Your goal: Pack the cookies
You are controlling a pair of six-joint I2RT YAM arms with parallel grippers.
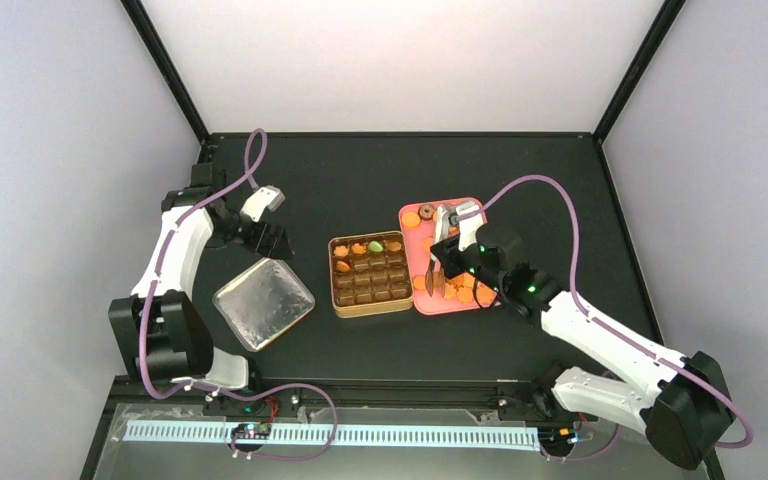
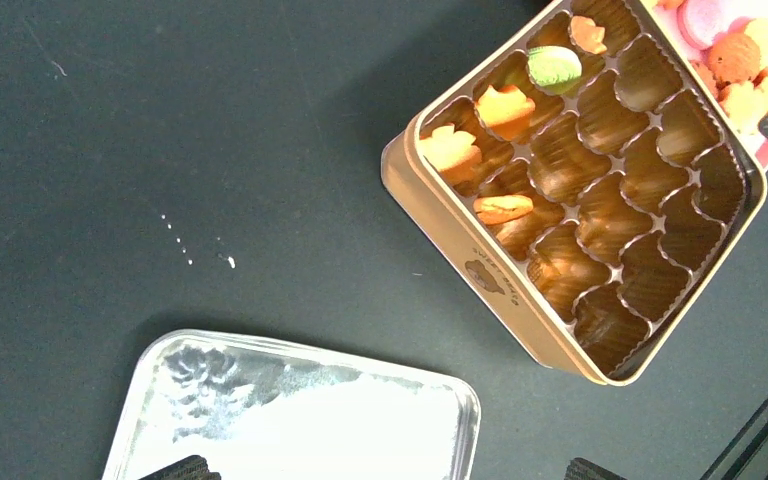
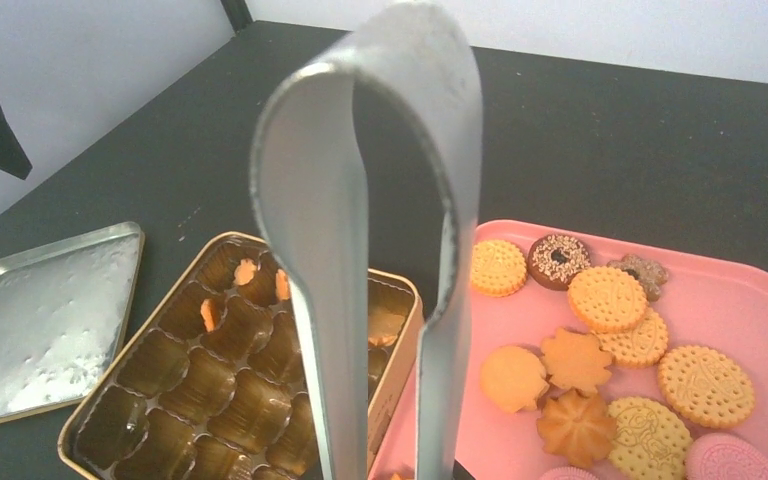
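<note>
A gold tin (image 1: 370, 295) with a compartment insert stands mid-table; several cookies sit in its upper compartments, one green (image 2: 554, 66). A pink tray (image 3: 750, 300) on its right holds many cookies, among them a sprinkled ring (image 3: 558, 262) and round biscuits (image 3: 705, 385). My right gripper (image 1: 438, 262) is over the tray's left part, carrying metal tongs (image 3: 410, 70), whose arms are apart; I cannot make out anything between their tips. My left gripper (image 1: 272, 240) hangs open above the lid's far side, left of the tin, holding nothing.
The silver lid (image 1: 264, 308) lies left of the tin. The dark table is clear behind the tin and tray and at the far right.
</note>
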